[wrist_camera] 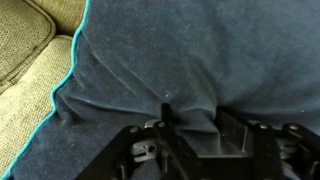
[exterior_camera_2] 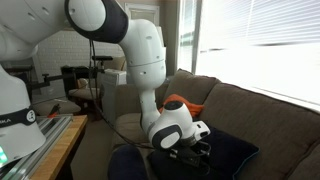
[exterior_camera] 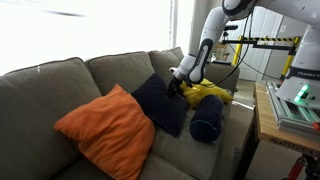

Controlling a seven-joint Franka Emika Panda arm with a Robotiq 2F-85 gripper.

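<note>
A dark navy cushion with a light blue edge lies under my gripper and fills most of the wrist view. The two fingers stand apart, pressed down against the cloth [wrist_camera: 150, 60], and a fold of it rises between them. Exterior view 1 has my gripper [exterior_camera: 183, 86] at the upper right corner of the navy cushion [exterior_camera: 160, 105], which leans on the sofa's backrest. In exterior view 2 the arm reaches down to the dark cushion [exterior_camera_2: 228, 150]; the fingertips are hard to make out there.
An orange cushion [exterior_camera: 108, 132] leans on the sofa [exterior_camera: 40, 105] to the left. Beside the navy cushion lie a rolled dark blue bundle [exterior_camera: 207, 118] and a yellow cloth [exterior_camera: 205, 92]. A wooden table [exterior_camera: 285, 130] stands at the right.
</note>
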